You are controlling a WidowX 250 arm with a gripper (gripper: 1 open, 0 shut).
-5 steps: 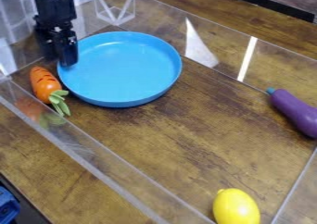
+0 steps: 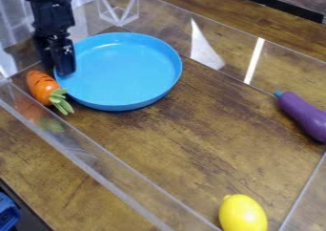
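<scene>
My black gripper (image 2: 56, 55) is at the upper left, low beside the left rim of a blue plate (image 2: 121, 73), just above an orange toy carrot (image 2: 44, 86) with green leaves. The carrot lies left of the plate against its edge. The fingers are dark and blurred against each other, so their spacing is hard to make out.
A purple eggplant (image 2: 300, 115) lies at the right and a yellow lemon (image 2: 242, 214) at the bottom right. Clear plastic walls border the wooden surface. The middle, below the plate, is clear. A blue object (image 2: 7, 216) shows at the lower-left corner.
The plate has shifted slightly to the left, with the gripper at its left edge. The gripper has moved slightly.
</scene>
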